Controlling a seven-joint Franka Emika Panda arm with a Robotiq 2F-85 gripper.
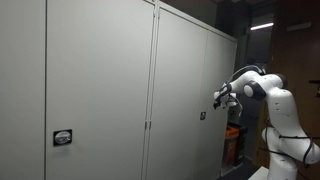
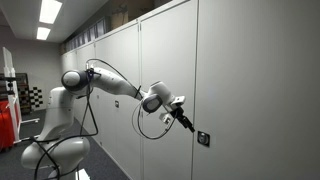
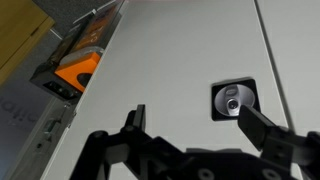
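Note:
A tall grey cabinet door carries a dark square latch plate with a round silver lock. The same plate is seen in exterior view 2, just right of and lower than my gripper. In the wrist view my gripper stands open, its two dark fingers wide apart, with door surface and part of the latch plate showing between them. The latch lies toward the right finger, partly close to its tip in the image. Whether any finger touches the door cannot be told.
More grey cabinet doors run along the wall, with another latch at the left in exterior view 1. Orange and black items stand beyond the door's edge. A red object is at far left.

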